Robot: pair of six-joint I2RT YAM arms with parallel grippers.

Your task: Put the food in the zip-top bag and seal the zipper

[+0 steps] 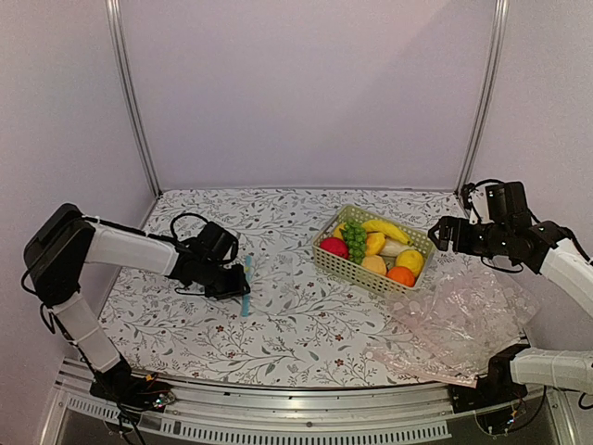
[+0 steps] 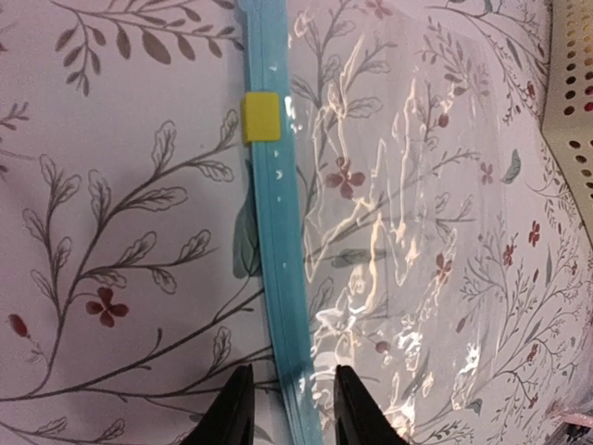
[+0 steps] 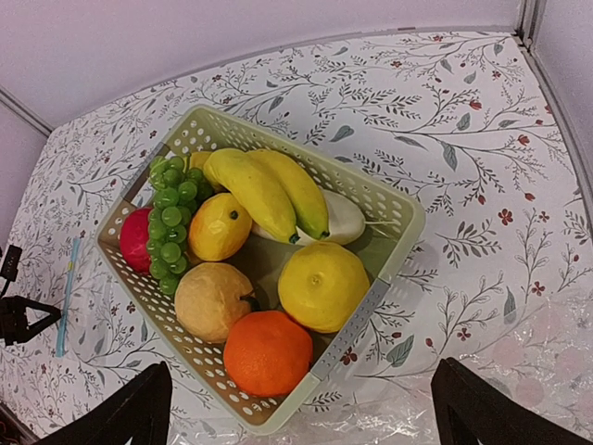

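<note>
A clear zip top bag [image 2: 398,232] lies flat on the left side of the table, with a blue zipper strip [image 2: 278,213] and yellow slider [image 2: 262,117] along its left edge. My left gripper is low over the zipper, fingertips apart on either side of the strip. A perforated basket [image 3: 394,213] holds the food: bananas [image 3: 255,190], green grapes [image 3: 170,222], an orange fruit [image 3: 267,352], a yellow round fruit [image 3: 321,286], a red fruit [image 3: 134,239] and several others. My right gripper hangs open above the basket's right end, empty.
Crumpled clear plastic [image 1: 459,324] covers the front right of the table. Patterned surface [image 1: 306,343] is bare at the front middle and along the back. Walls enclose the back and sides.
</note>
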